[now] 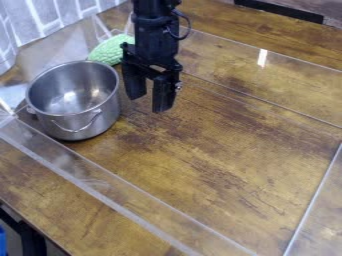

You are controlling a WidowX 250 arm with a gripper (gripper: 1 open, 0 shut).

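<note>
A large steel pot (72, 105) stands on the wooden table at the left. Just to its right and behind it, the black gripper (150, 78) hangs low over the table, its two dark fingers pointing down and spread apart. Nothing shows between them. A pale green mesh-like object (110, 50) lies behind the pot, partly hidden by the arm.
The wooden table (227, 160) is clear across the middle, right and front. Clear plastic strips or edges run along its sides. A pale crumpled covering (40, 30) fills the back left corner.
</note>
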